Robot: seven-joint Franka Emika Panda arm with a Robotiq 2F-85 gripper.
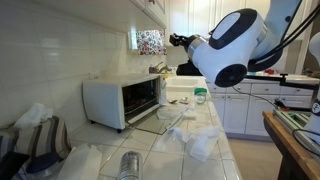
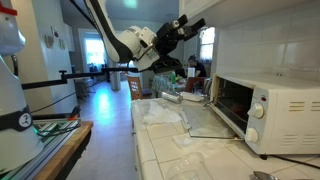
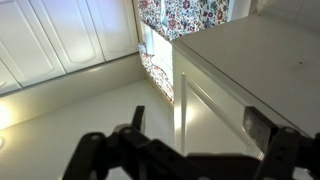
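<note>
My gripper (image 1: pixel 176 41) is raised well above the counter, beyond the toaster oven in exterior view 1. Its dark fingers (image 3: pixel 262 130) are spread wide along the bottom of the wrist view, with nothing between them. The white toaster oven (image 1: pixel 120 100) stands against the tiled wall; its dark front (image 2: pixel 236 103) faces the open counter. Below the arm, crumpled white paper or cloth (image 2: pixel 155 112) and a greyish flat tray (image 2: pixel 205 122) lie on the tiles. A green-lidded container (image 1: pixel 200 92) sits farther back.
A clear glass (image 1: pixel 129 165) stands at the near counter edge. A striped bag-like item (image 1: pixel 38 140) is at the near left. Upper cabinets (image 1: pixel 140 8) overhang the wall side. Near the arm, a patterned curtain (image 3: pixel 185 18) shows.
</note>
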